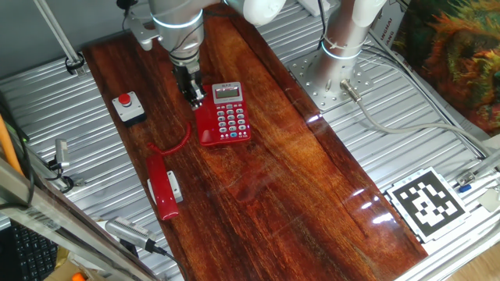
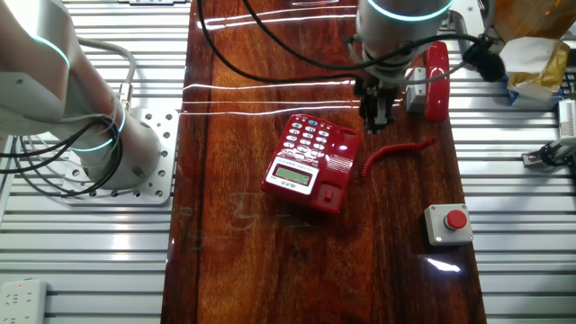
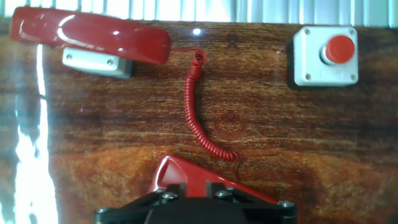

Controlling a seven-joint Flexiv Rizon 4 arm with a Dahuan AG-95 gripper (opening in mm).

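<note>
A red desk phone base (image 1: 226, 117) with a keypad and a small display lies on the wooden table. Off its cradle, the red handset (image 1: 162, 187) rests across a small white box (image 3: 96, 62), joined to a coiled red cord (image 3: 198, 118). My gripper (image 1: 195, 101) points down by the cradle side of the base; in both exterior views the gripper (image 2: 378, 124) appears beside that same side. The wrist view shows a narrow gap between the fingertips, with the red base (image 3: 196, 174) beyond and nothing held. The lower part of the base is hidden by the gripper there.
A white box with a red push button (image 2: 447, 224) stands near the table edge, apart from the phone. The wooden table (image 1: 273, 195) is clear over its wide front part. The robot's base (image 1: 332, 78) stands on the slatted metal surface alongside.
</note>
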